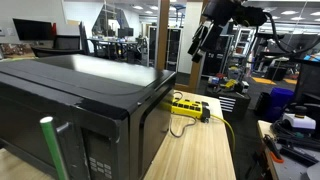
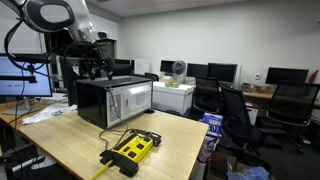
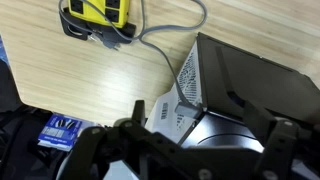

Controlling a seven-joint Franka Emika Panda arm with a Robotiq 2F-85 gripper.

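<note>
A black microwave point(image 1: 125, 125) stands on the wooden table, filling the left foreground of exterior view 1. Its vented light side and dark top point(image 3: 255, 75) show in the wrist view. Above the table and clear of the microwave hangs my gripper point(image 1: 204, 70), pointing down, right of the microwave in that view. In the wrist view the fingers stand apart with nothing held between them. From exterior view 2 the gripper point(image 2: 98, 70) appears above the microwave point(image 2: 115, 100). A yellow power strip point(image 2: 130, 152) with a cord lies on the table in front of it.
Bare wooden tabletop point(image 3: 75, 75) lies between the power strip and the table edge. A blue and white box point(image 3: 65, 130) sits beyond that edge. Grey cord runs from the strip toward the microwave. Office chairs point(image 2: 245, 115) stand behind the table.
</note>
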